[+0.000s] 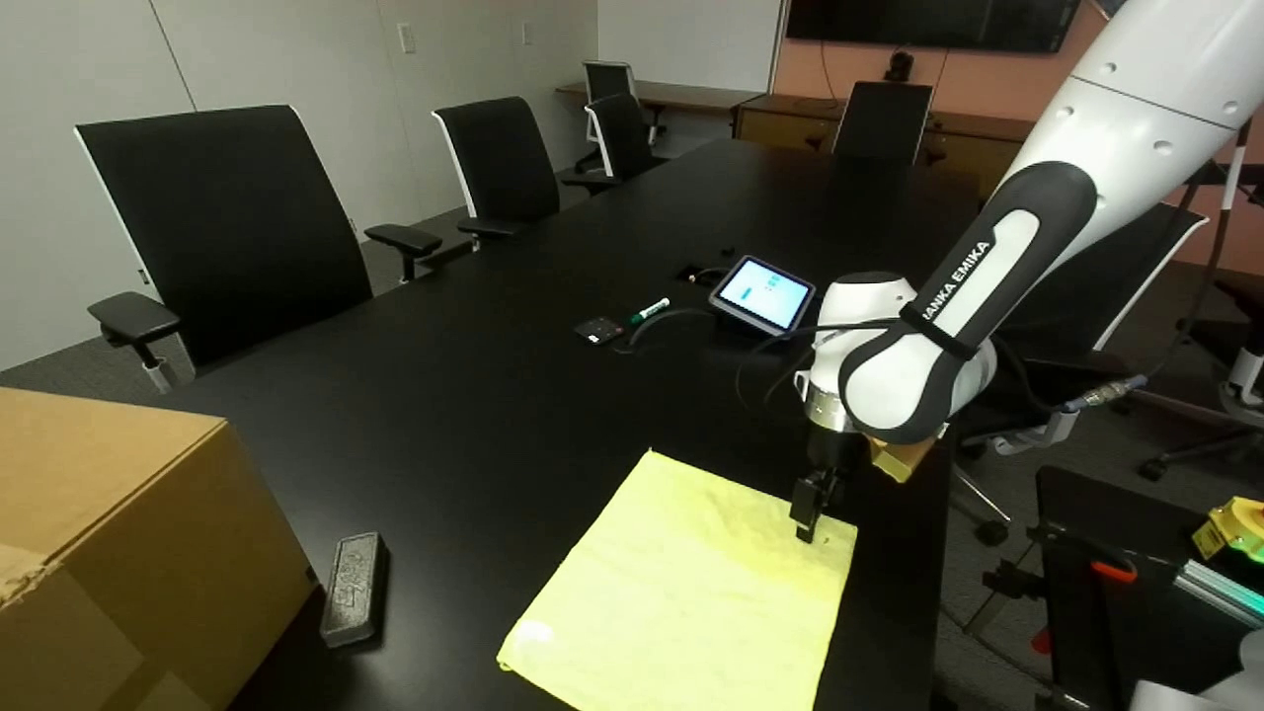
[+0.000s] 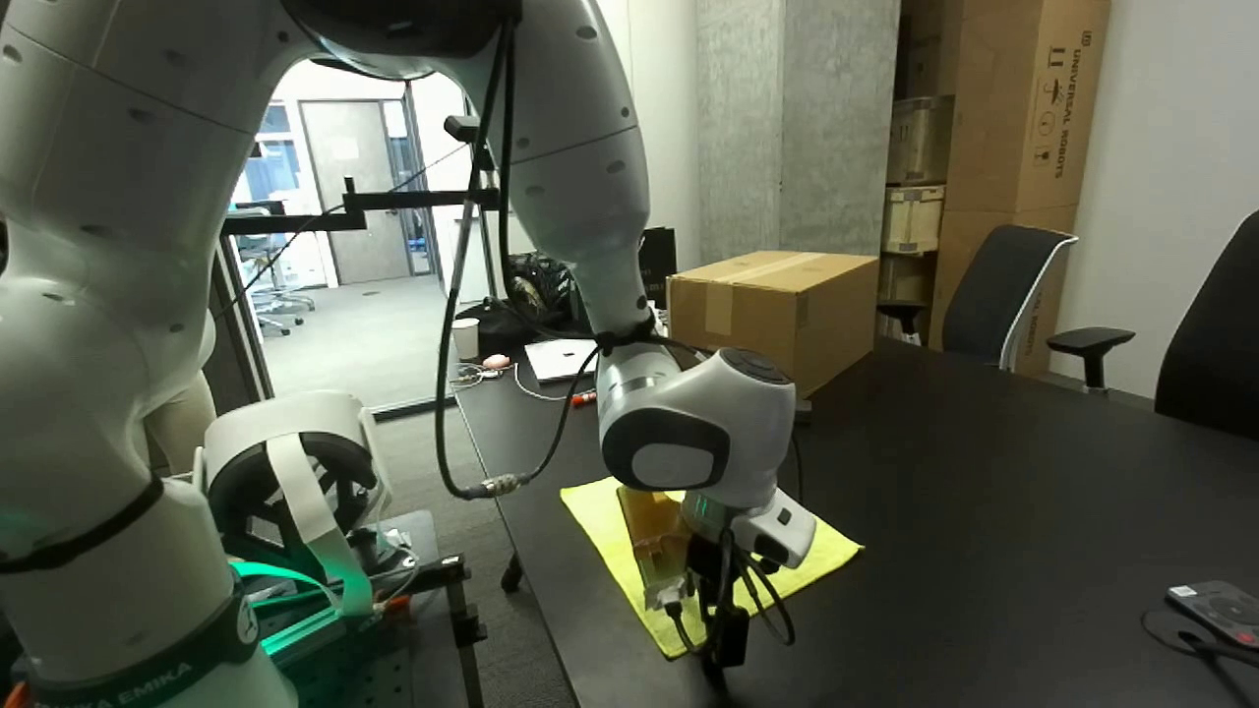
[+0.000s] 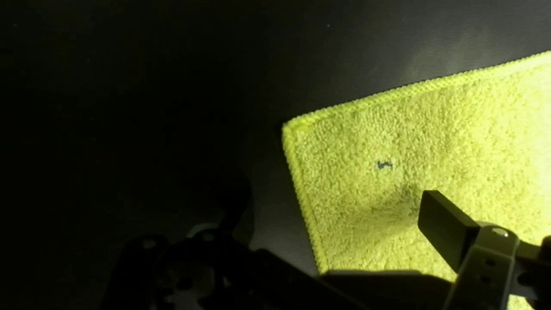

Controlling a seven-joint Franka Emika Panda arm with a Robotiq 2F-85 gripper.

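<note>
A yellow cloth lies spread flat on the black table, one corner at the lower left slightly curled. Over its corner closest to the arm is my gripper, pointing down. In the wrist view that corner of the cloth shows a stitched edge and a small dark mark. One finger of mine stands over the cloth; the other side is lost in darkness on the left. My fingers are open and no cloth is bunched between them. Whether the fingertips touch the cloth I cannot tell.
A cardboard box and a dark eraser-like block are left of the cloth. Farther back lie a tablet, a green marker and a small black device. The table's edge runs close to the right of the cloth.
</note>
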